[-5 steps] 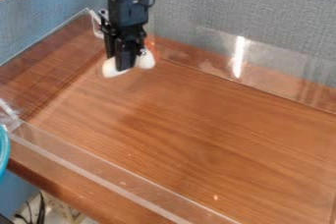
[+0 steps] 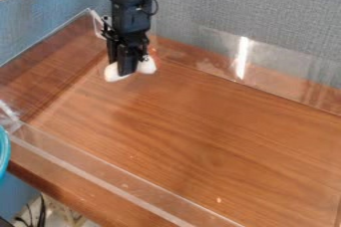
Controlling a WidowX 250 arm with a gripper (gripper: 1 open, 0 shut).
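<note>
The black gripper (image 2: 130, 60) hangs over the back left of the wooden work surface. It is shut on a white object (image 2: 115, 73), which shows on both sides of the dark fingers; what the object is cannot be told. A small reddish bit shows just behind it, too small to identify.
The wooden surface (image 2: 200, 151) is otherwise clear. Clear plastic edging runs along the front left and the back, with grey-blue padded walls behind and at the left. A cyan round item (image 2: 4, 151) is cut off at the left edge.
</note>
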